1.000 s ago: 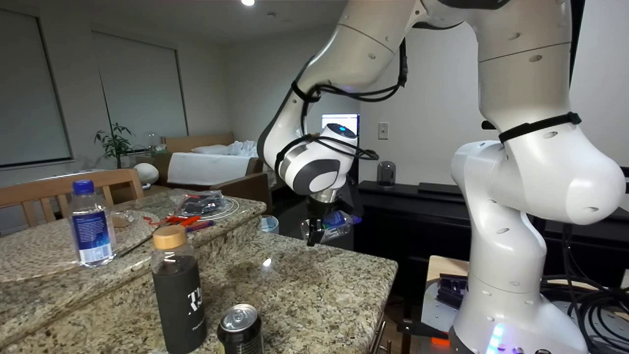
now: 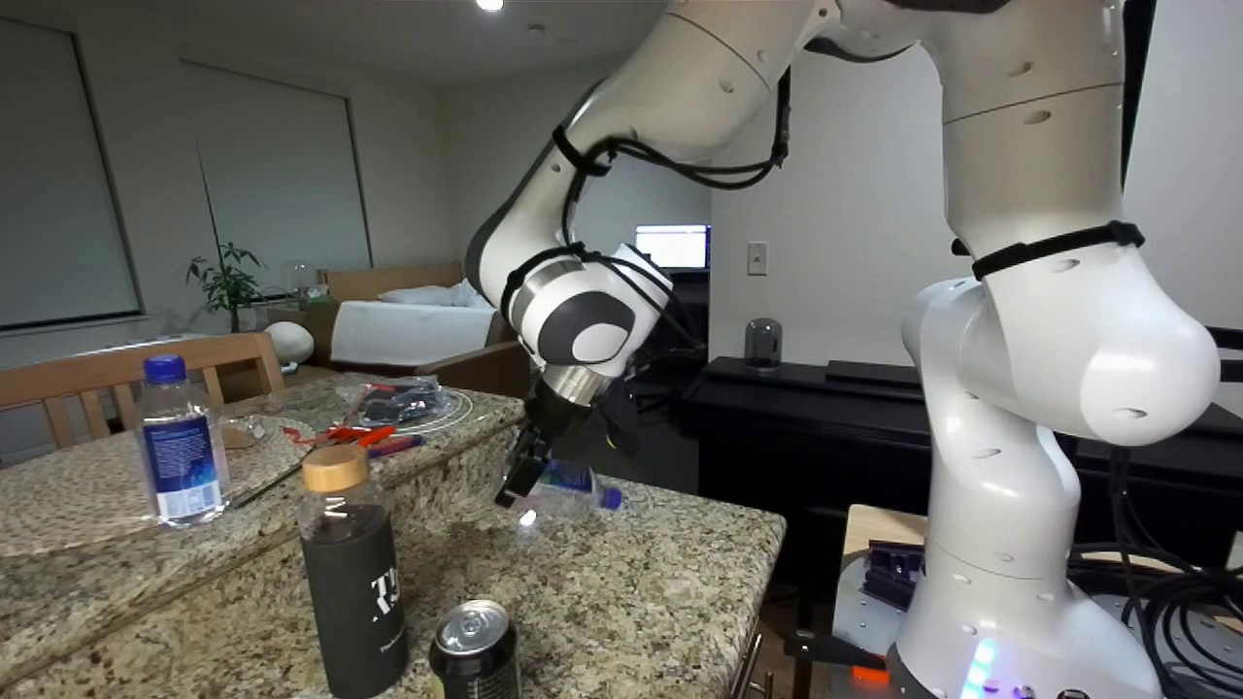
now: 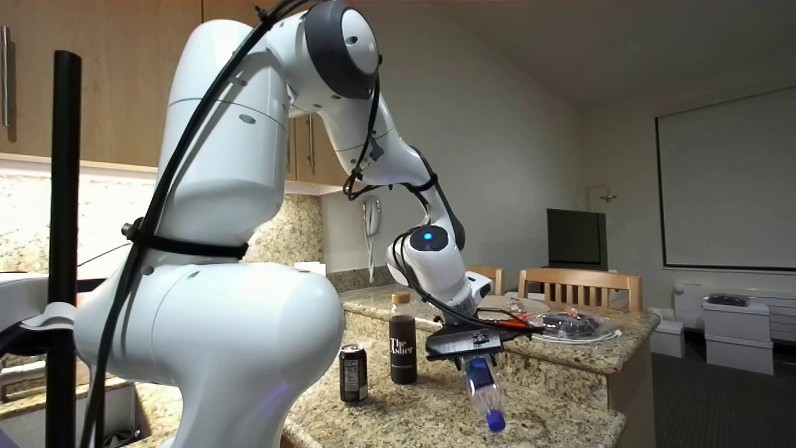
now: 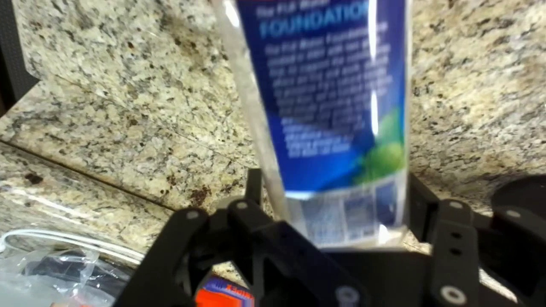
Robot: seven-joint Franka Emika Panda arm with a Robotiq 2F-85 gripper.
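A clear water bottle with a blue label (image 4: 327, 92) lies on its side low over the granite counter, between the fingers of my gripper. In the wrist view a finger stands close along each side of it; whether both press on it is too close to call. Exterior view 1 has the gripper (image 2: 520, 480) tilted down at the lower counter's far end, the bottle (image 2: 571, 487) beside it with its blue cap to the right. From the other side, the bottle (image 3: 479, 381) sticks out from under the gripper (image 3: 464, 352), cap toward the counter's edge.
On the lower counter stand a dark bottle with a wooden cap (image 2: 352, 582) and a black can (image 2: 475, 652). The raised ledge holds another water bottle (image 2: 181, 449), red-handled tools (image 2: 370, 436) and a bagged item (image 2: 402, 402). The counter's middle is clear.
The arm has swung left in exterior view 1. The bottle has come with the gripper, from above the counter's far edge to low over its surface.
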